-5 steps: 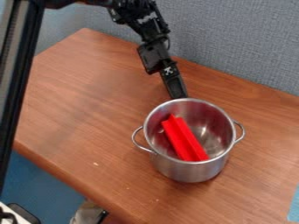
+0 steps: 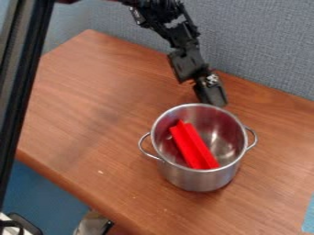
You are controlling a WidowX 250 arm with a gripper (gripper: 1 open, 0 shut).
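Observation:
A steel pot [image 2: 211, 181] with two side handles stands on the wooden table [image 2: 98, 101]. Red bar-shaped pieces [image 2: 196, 147] lie inside it, tilted along the pot's inside. Just behind the pot, on the far side, my black gripper [image 2: 211, 94] hangs at the end of the arm, pointing down near the pot's back rim. Its fingers are dark and small here, with nothing visible held in them.
A grey padded wall runs along the back of the table. The table's left part is clear. A black post crosses the left edge of the view, and a light blue patch lies at the lower right edge.
My gripper has shifted to the right, over behind the pot, and its wrist has changed angle. The pot and red pieces look unchanged.

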